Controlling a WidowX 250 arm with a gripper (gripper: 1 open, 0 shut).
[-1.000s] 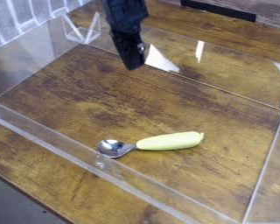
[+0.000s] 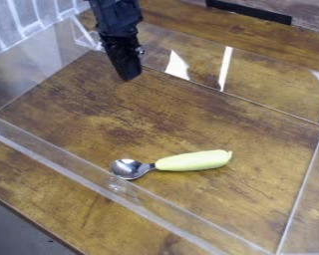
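A metal spoon (image 2: pixel 129 168) lies on the wooden floor of a clear-walled enclosure, in the lower middle of the view. Its handle is thick and pale green. The dark gripper (image 2: pixel 128 70) hangs at the top, over the back left of the enclosure, well away from the spoon. Whether its fingers are open or shut is hard to make out.
Clear walls (image 2: pixel 149 209) surround the wooden surface (image 2: pixel 136 120). The middle and back of that surface are free. A white railing stands at the top left, beyond the table.
The gripper has shifted left from where it was a second ago. The spoon looks unchanged.
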